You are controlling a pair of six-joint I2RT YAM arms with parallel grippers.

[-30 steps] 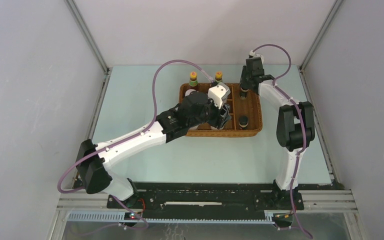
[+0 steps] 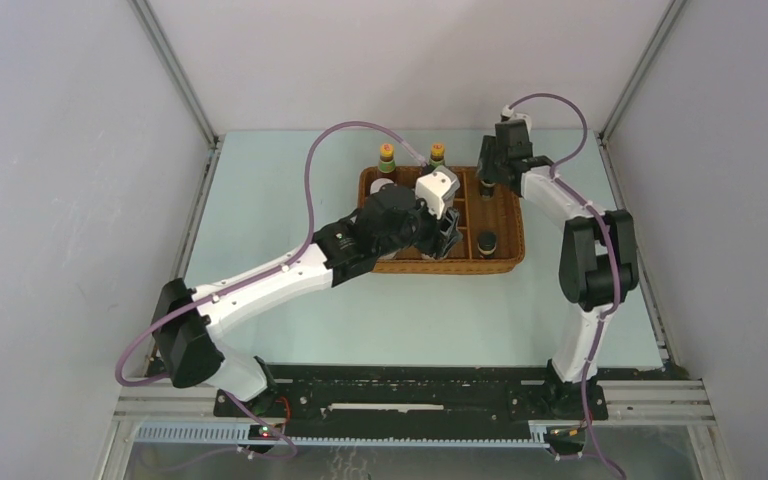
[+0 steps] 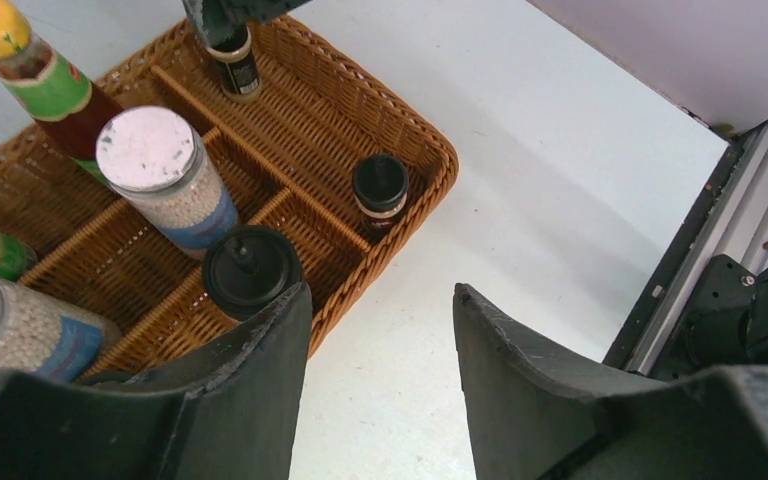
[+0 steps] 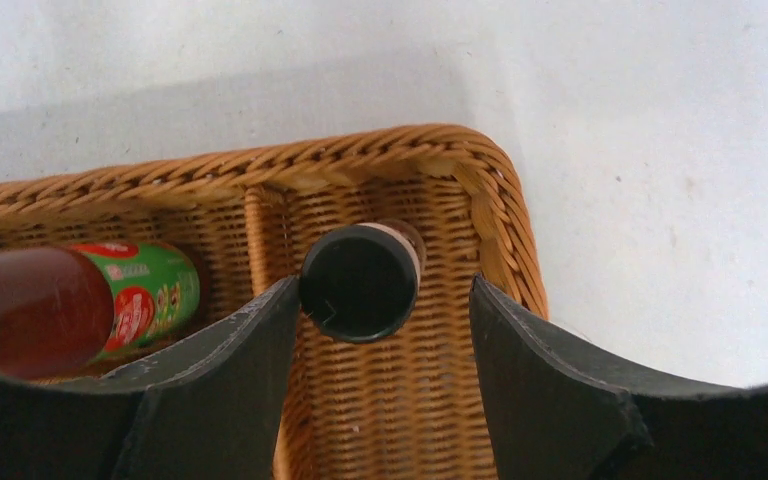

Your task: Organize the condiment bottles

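A divided wicker basket (image 2: 500, 266) holds the condiment bottles and jars. Within its right compartment, a small black-capped jar (image 4: 360, 284) lies between the spread fingers of my right gripper, close to the left finger; the right finger is well apart from it. Another black-capped jar (image 3: 380, 190) stands at that compartment's near end. Over the basket's front edge, my left gripper is open with nothing between its fingers. A larger black lid (image 3: 252, 270) is just beyond its left fingertip. Farther left are a white-lidded jar (image 3: 165, 175) and a yellow-capped sauce bottle (image 3: 50, 85).
A second yellow-capped bottle (image 2: 387, 160) stands at the basket's back left, and another white-lidded jar (image 3: 30, 325) is in the left section. Bare tabletop (image 2: 410, 320) lies in front of the basket and to both sides.
My right arm and gripper have shifted slightly to the right and toward the front. The left arm and the basket look unmoved.
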